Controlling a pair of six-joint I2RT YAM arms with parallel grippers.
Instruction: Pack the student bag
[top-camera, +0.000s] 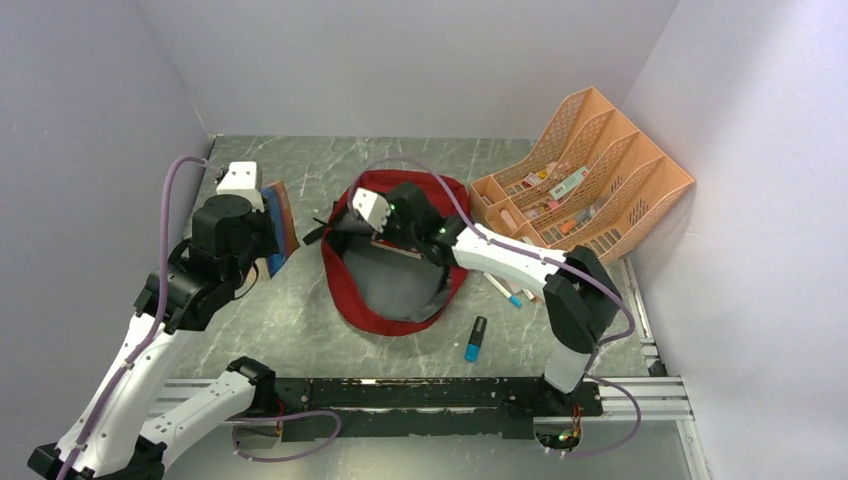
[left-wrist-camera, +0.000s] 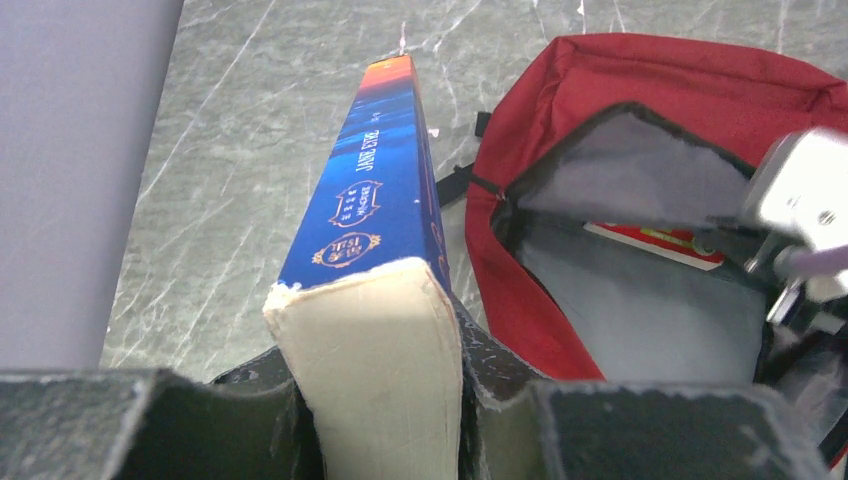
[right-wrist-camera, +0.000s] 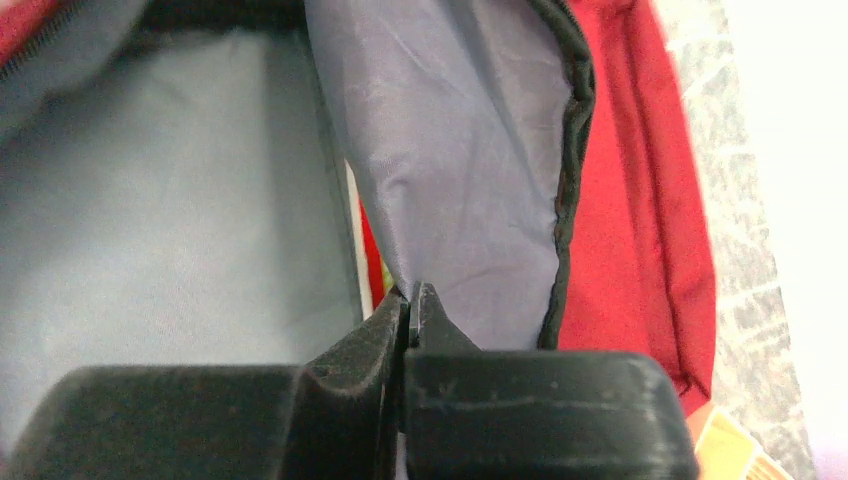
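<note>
The red student bag (top-camera: 343, 297) lies open in the middle of the table, its grey interior showing. My right gripper is shut on the grey lining flap (right-wrist-camera: 475, 190) at the bag's mouth, the cloth pinched between its fingertips. Beneath the raised flap, a red-covered item (left-wrist-camera: 663, 242) shows inside the bag, mostly hidden. Left of the bag, my left gripper is shut on a thick blue book (left-wrist-camera: 362, 190) titled Jane Eyre, held up off the table.
An orange compartment rack (top-camera: 600, 170) with small items stands at the back right. A black-and-blue marker (top-camera: 475, 339) lies right of the bag, and a white pen with a blue end (top-camera: 502, 290) is partly under the right arm. The front left tabletop is clear.
</note>
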